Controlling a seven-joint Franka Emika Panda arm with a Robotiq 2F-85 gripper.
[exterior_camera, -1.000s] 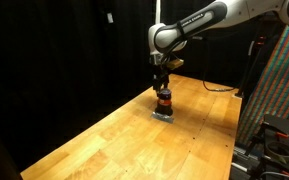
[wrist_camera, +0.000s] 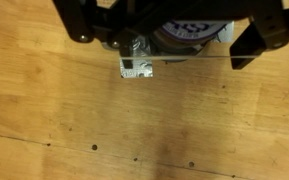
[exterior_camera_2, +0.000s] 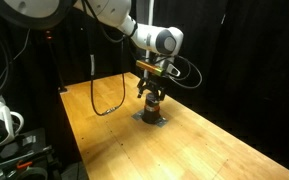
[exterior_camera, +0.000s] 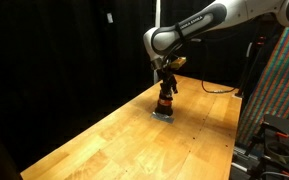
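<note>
A dark, upright can-like object with an orange-red band (exterior_camera: 165,102) stands on the wood table. Exterior view 2 shows the same dark object (exterior_camera_2: 151,112) beneath my gripper (exterior_camera_2: 152,94). My gripper points down and is open, its dark fingers (wrist_camera: 259,38) well apart on either side of the object's round, labelled top (wrist_camera: 189,30) in the wrist view. Whether the fingers touch it, I cannot tell. A flat silvery piece (exterior_camera: 163,117) lies at the object's base, and a shiny printed corner (wrist_camera: 136,68) shows below the top in the wrist view.
Bare wood table (exterior_camera: 114,140) spreads around the object, with free room to the front and sides. A loose cable (exterior_camera_2: 109,108) hangs from the arm. Black curtains (exterior_camera: 54,70) stand behind the table.
My gripper has come down over the object, and its fingers now stand at the object's upper part. The object has stayed in place.
</note>
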